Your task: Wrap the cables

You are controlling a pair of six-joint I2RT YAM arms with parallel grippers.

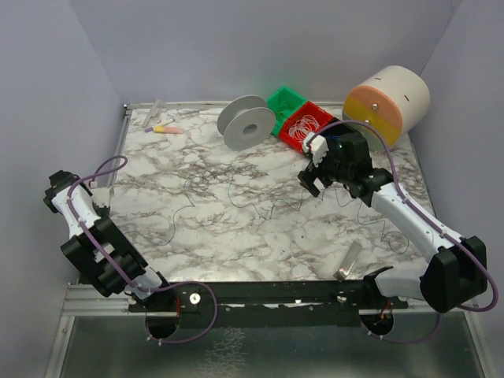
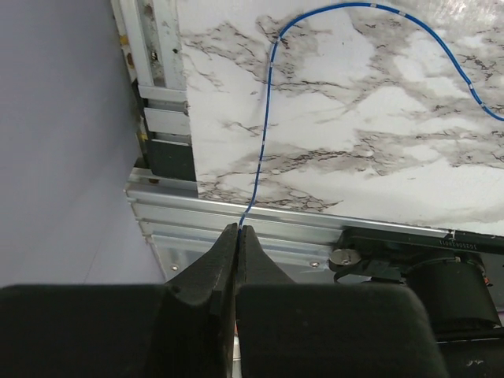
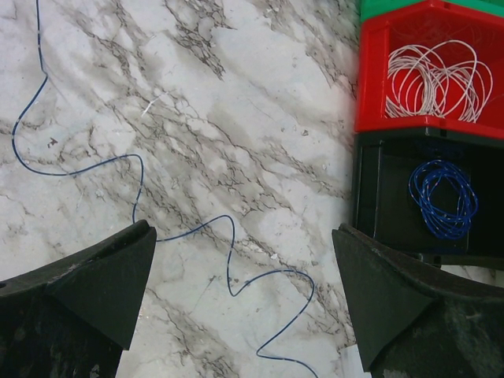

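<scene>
A thin blue cable (image 1: pixel 253 206) runs in loose bends across the marble-patterned table, lying flat and unwound. In the left wrist view the end of the cable (image 2: pixel 264 134) rises to the tips of my left gripper, which is shut with the cable between its fingers. That gripper is at the table's left edge, past the metal rail. My right gripper stands open above the table, with stretches of the cable (image 3: pixel 193 230) lying below between its fingers and none of it held.
Beside the right gripper are a green bin (image 1: pixel 285 104), a red bin with white cable coils (image 1: pixel 308 123), and a black bin (image 3: pixel 368 201) with a blue coil (image 3: pixel 442 198). A white spool (image 1: pixel 249 124) and a large drum (image 1: pixel 396 94) stand behind. The front middle is clear of bins.
</scene>
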